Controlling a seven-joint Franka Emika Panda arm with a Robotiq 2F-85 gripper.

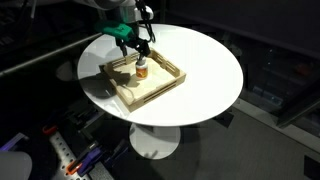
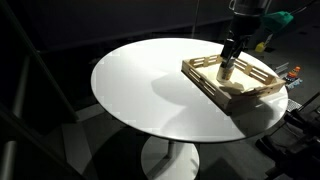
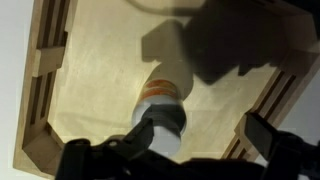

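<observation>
A small bottle with an orange label and a white top [image 1: 141, 71] stands upright in a shallow wooden tray [image 1: 150, 98] on a round white table. My gripper [image 1: 133, 47] is open just above the bottle, with one finger close to its top. From the other side, the bottle [image 2: 225, 73] shows below the gripper's fingers. The wrist view looks down on the bottle [image 3: 162, 92] between the spread black fingers, nearer the left one, which covers part of it. Whether that finger touches the bottle I cannot tell.
Slatted walls [image 3: 42, 62] surround the tray's floor, which is otherwise bare. Much of the white tabletop [image 2: 150, 85] is clear. A dark rail [image 1: 62, 150] with coloured parts lies beside the table.
</observation>
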